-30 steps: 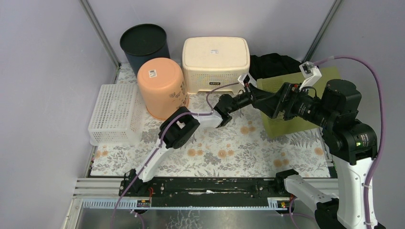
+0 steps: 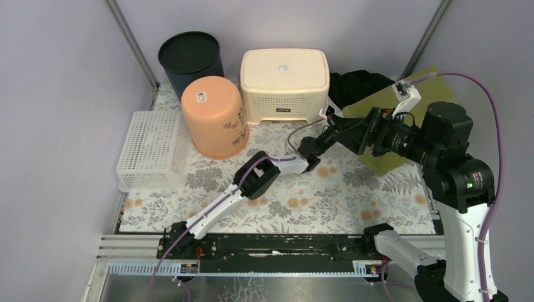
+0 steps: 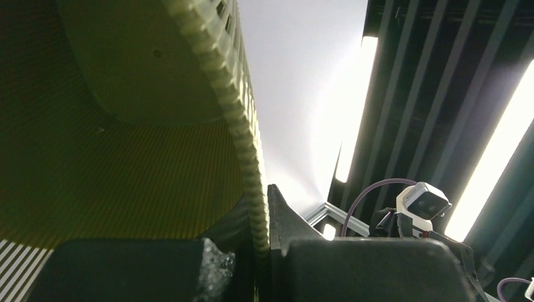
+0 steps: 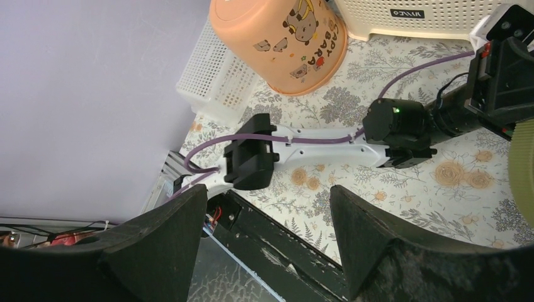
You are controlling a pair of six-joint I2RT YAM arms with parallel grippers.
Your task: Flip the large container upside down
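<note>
The olive-green slatted container (image 2: pixel 385 162) is held tilted at the right of the top view, partly hidden by the right arm. Its rim (image 3: pixel 242 135) runs between the fingers of my left gripper, which is shut on it; the hollow inside shows to the left. In the right wrist view only a strip of the container (image 4: pixel 522 170) shows at the right edge. My right gripper stands open and empty, its fingers wide apart, above the container's side in the top view.
An orange bucket (image 2: pixel 211 116), a dark bin (image 2: pixel 189 53) and a cream box (image 2: pixel 284 78) stand at the back. A white basket (image 2: pixel 151 148) sits at left. Black cloth (image 2: pixel 356 87) lies at the back right. The patterned tabletop (image 2: pixel 327 201) is clear in front.
My left arm has swung to the right, carrying the container with it, and the container has turned somewhat. The right arm has barely moved and its gripper remains open.
</note>
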